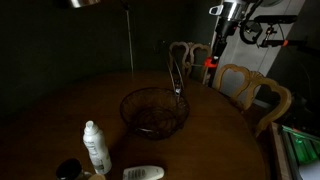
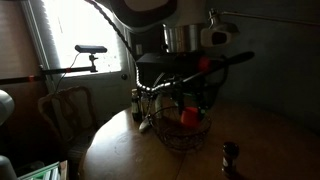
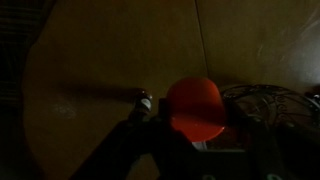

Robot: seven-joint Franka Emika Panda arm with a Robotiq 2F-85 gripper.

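A red object [image 1: 210, 62], rounded when seen from my wrist, hangs in the air with my gripper [image 1: 212, 54] shut on it. In the wrist view the red object [image 3: 197, 108] fills the space between the dark fingers and hides their tips. Exterior view 2 has the red object [image 2: 190, 117] below the black arm, overlapping the wire basket's outline. The black wire basket [image 1: 155, 112] stands on the table, apart from the gripper; it looks empty in exterior view 1.
A white bottle [image 1: 97, 149], a dark mug [image 1: 70, 169] and a white item [image 1: 143, 173] occupy the near left of the wooden table. Behind the basket is a small bottle [image 1: 178, 88]. Chairs [image 1: 262, 95] line the right edge. Bare tabletop lies right of the basket.
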